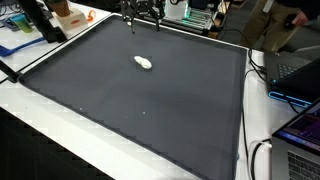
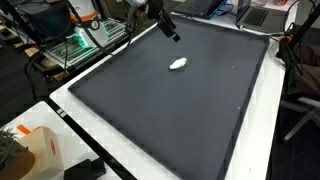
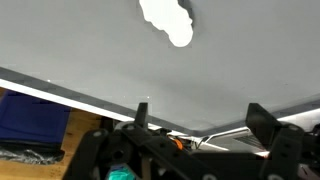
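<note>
A small white object, rounded and elongated (image 1: 143, 62), lies on the grey board. The wrist view has this white object (image 3: 169, 20) near its top edge, ahead of the fingers. My gripper is open, its dark fingers wide apart with nothing between them. In exterior view 1 the gripper (image 1: 145, 28) hangs over the board's far edge, behind the white object and apart from it. Exterior view 2 has the gripper (image 2: 160, 38) to the left of and beyond the white object (image 2: 178, 63).
The grey board (image 1: 150, 110) is otherwise bare, with wide free room around the white object. A laptop (image 1: 297, 160) sits off to the right. Cables and a green-lit device (image 2: 88, 38) are beside the robot's base.
</note>
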